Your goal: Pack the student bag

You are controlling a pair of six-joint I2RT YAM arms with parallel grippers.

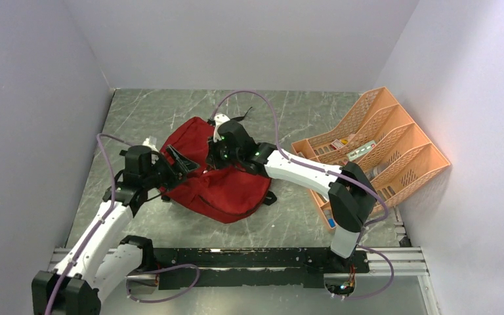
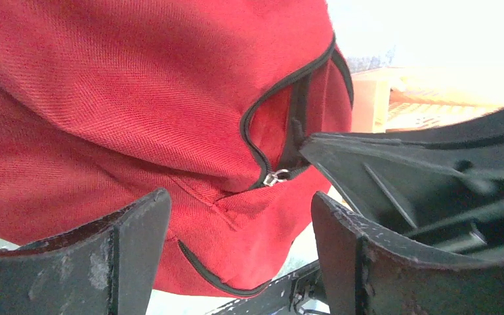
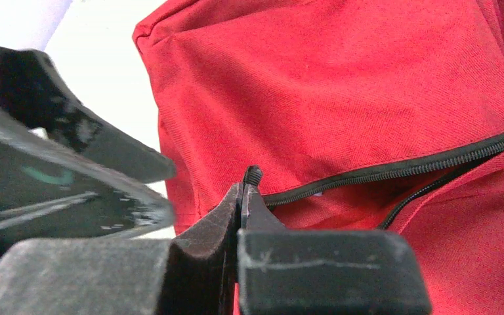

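The red backpack [image 1: 226, 190] lies on the grey table, black straps at its edges. A dark zipper runs along a partly open mouth, and its silver slider [image 2: 274, 178] shows in the left wrist view. My left gripper is open over the bag's red cloth, nothing held between its fingers. Close to the slider, my right gripper is shut at the zipper line. A small dark tip [image 3: 252, 175] stands at its fingertips; whether it is pinched cloth, a pull tab or part of a finger I cannot tell.
To the right stands an orange compartment rack [image 1: 426, 154] with small items, among them a pale green-white box [image 1: 361, 151]. Both grippers are close together over the bag. The table [image 1: 302, 111] behind the bag is clear.
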